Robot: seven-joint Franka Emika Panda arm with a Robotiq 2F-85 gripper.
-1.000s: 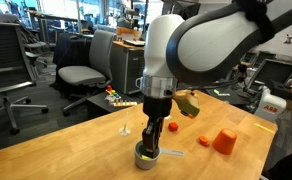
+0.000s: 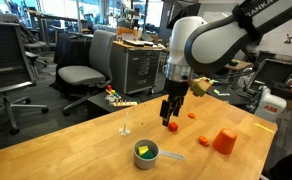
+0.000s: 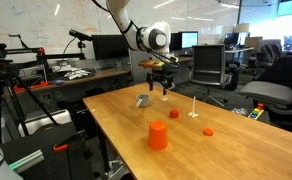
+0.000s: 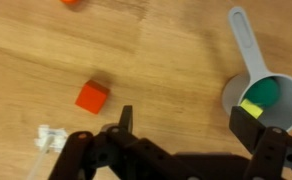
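My open gripper hangs over the table with nothing between its fingers. Below it, in the wrist view, a small red block (image 4: 91,97) lies to the left on bare wood. To the right, a grey pan (image 4: 229,96) with a pale handle (image 4: 247,43) holds a green piece (image 4: 265,93) and a yellow piece (image 4: 252,108); the right finger lies close to the yellow one in the image. Exterior view 1 has the gripper (image 2: 170,110) above and beyond the pan (image 2: 137,160), near the red block (image 2: 173,127).
An orange cup (image 2: 224,141) stands upside down or upright, I cannot tell which, on the right. Small orange-red pieces (image 2: 204,140) lie near it. A thin white upright object (image 3: 194,107) stands behind the block. The table's far-left part is clear.
The gripper was low over the pan a second ago, and now is higher and away from it, near the red block. Green and yellow now show inside the pan.
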